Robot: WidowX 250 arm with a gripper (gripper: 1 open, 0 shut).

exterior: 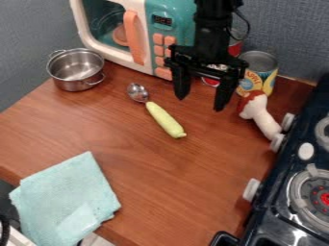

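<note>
My black gripper (201, 92) hangs open in front of the toy microwave, its two fingers apart over the back of the wooden table (115, 144), with nothing seen held. A yellow corn cob (166, 119) lies below and left of it, beside a small ladle (138, 92). A white bone-like toy (263, 119) with a reddish top lies to the right. Two cans stand behind, a yellow-blue one (259, 69) and a red one mostly hidden by the arm.
The microwave (126, 24) is at the back left, a steel pot (76, 69) beside it. A blue cloth (65, 202) lies front left. A black stove (295, 192) fills the right edge. The front middle of the table is clear.
</note>
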